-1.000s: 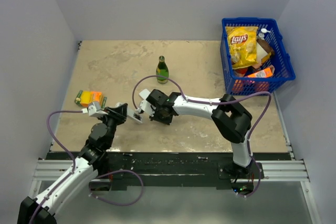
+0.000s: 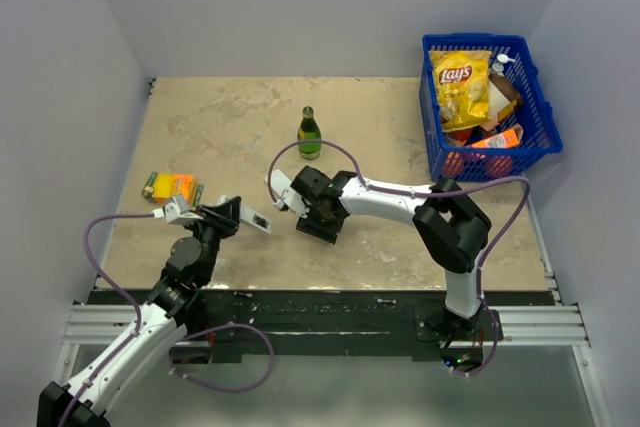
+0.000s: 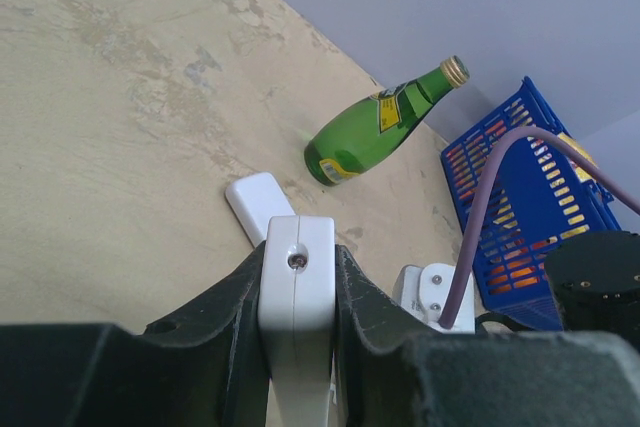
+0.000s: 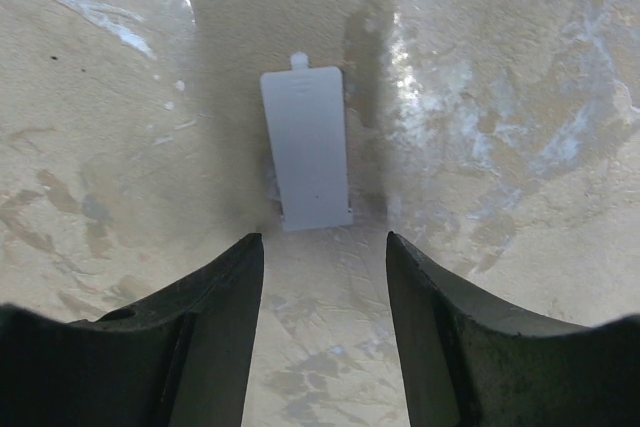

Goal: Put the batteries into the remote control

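My left gripper is shut on the white remote, which is held raised off the table at the left-middle. In the right wrist view a flat light-grey piece, like a battery cover, lies on the table just beyond my right gripper, whose fingers are parted with nothing between them. A white oblong object lies on the table behind the remote in the left wrist view. No battery can be made out for certain.
A green bottle stands at the back middle. A blue basket with snacks is at the back right. Yellow and orange packs lie at the left. The front right of the table is clear.
My right gripper has moved a little to the right and toward the front, away from the held remote. The left arm and the remote look almost unchanged.
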